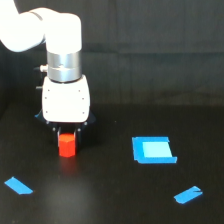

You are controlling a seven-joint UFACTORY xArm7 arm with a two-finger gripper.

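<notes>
A small orange-red block is directly below the white hand of the arm, at the left of the dark table. The dark fingertips of my gripper reach down to the block's upper part and appear shut on it. Dark fingers against the dark background make the contact hard to see. Whether the block's underside touches the table is unclear.
To the right lies a blue-taped square with a pale centre. Blue tape strips mark the front left and front right. The table between block and square is clear.
</notes>
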